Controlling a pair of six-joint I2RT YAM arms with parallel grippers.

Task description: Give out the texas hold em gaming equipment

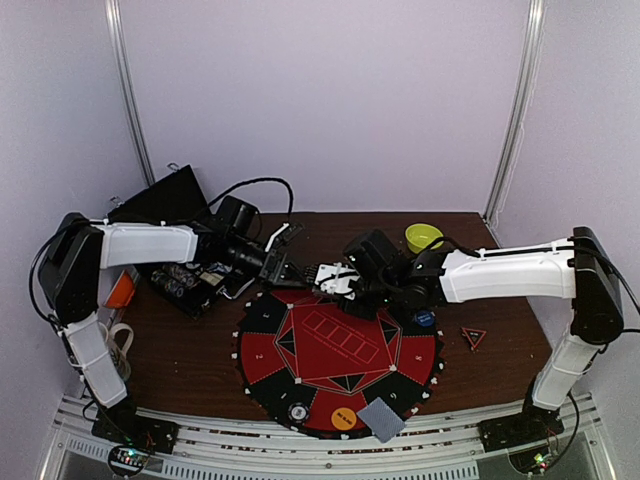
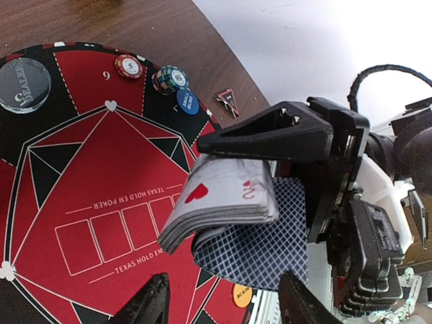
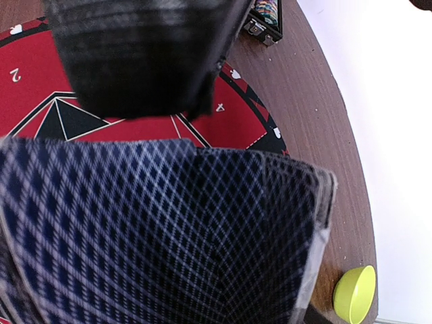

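Note:
My right gripper is shut on a deck of cards, held above the red and black poker mat. In the left wrist view the deck shows a face with red hearts, while blue checked card backs hang below. Large checked backs fill the lower part of the right wrist view. Beside the deck, my left gripper stands part open with nothing between its fingertips. On the mat are a clear dealer disc, a blue small blind disc and a yellow big blind disc.
An open black case stands at left, near a white mug. At the back right is a yellow-green bowl. A red triangle piece lies right of the mat. Checked cards rest at the front edge.

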